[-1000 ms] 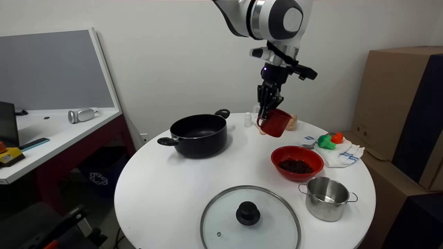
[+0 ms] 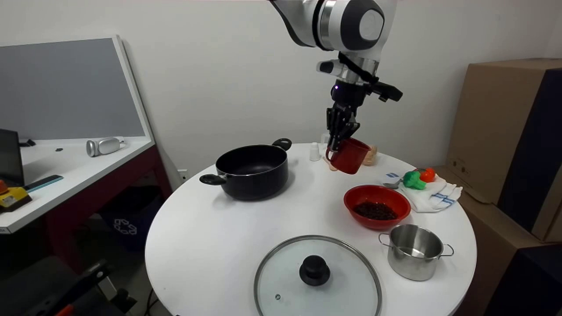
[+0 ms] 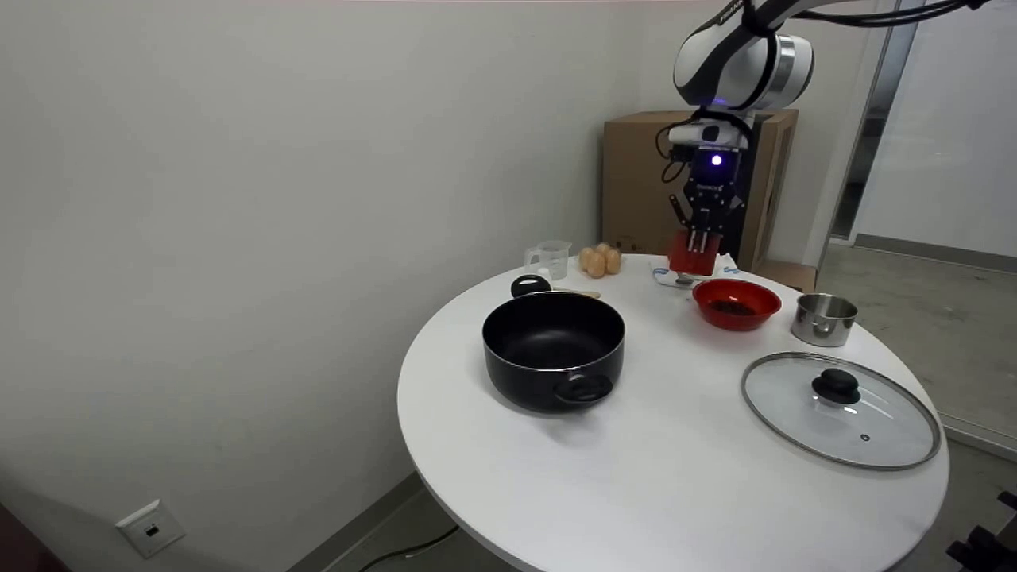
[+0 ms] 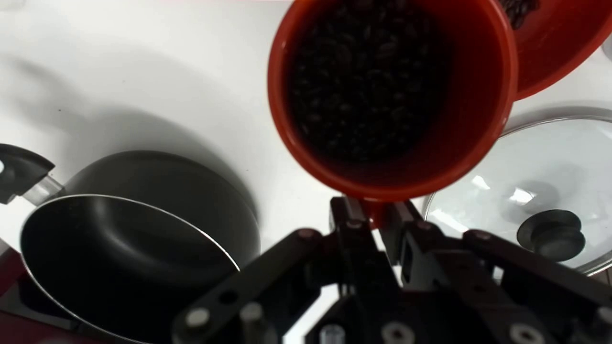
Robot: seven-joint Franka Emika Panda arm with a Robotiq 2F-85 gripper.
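Note:
A red mug (image 2: 350,156) hangs above the table, tilted somewhat, with my gripper (image 2: 334,148) shut on its handle. Seen from the wrist, the mug (image 4: 396,166) holds dark beans (image 4: 361,86), and the fingers (image 4: 350,220) close just below its rim, at the handle. In exterior view 1 a red bowl (image 2: 353,202) with more dark beans (image 2: 375,210) stands on the table, in front of the mug and a little to its right. The mug is apart from the bowl in that view. A large black pot (image 2: 254,184) sits open to the left.
A glass lid (image 2: 284,274) with a black knob lies near the front edge. Beside the bowl stands a small steel pot (image 2: 413,263). A towel (image 2: 434,197) with toy vegetables lies at right; eggs (image 3: 598,260) and a clear measuring cup (image 3: 553,259) stand behind. The table's left front is clear.

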